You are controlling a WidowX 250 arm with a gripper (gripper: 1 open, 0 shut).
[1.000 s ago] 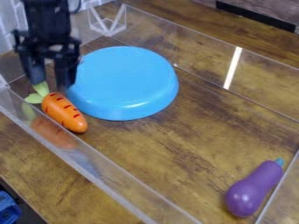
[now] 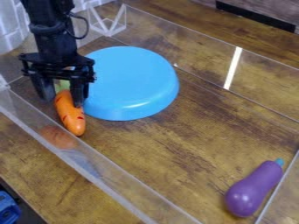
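The black gripper [image 2: 63, 84] is at the upper left, lowered over the top end of an orange toy carrot [image 2: 70, 115], just left of a blue round plate [image 2: 131, 80]. A bit of the carrot's green top shows between the dark fingers; whether they close on it is unclear.
A purple toy eggplant [image 2: 253, 189] lies at the lower right. A clear plastic wall runs diagonally across the lower left, close beside the carrot. The middle of the wooden floor [image 2: 193, 140] is clear.
The gripper has come down onto the carrot, hiding more of its top. The carrot looks slightly more upright in the view.
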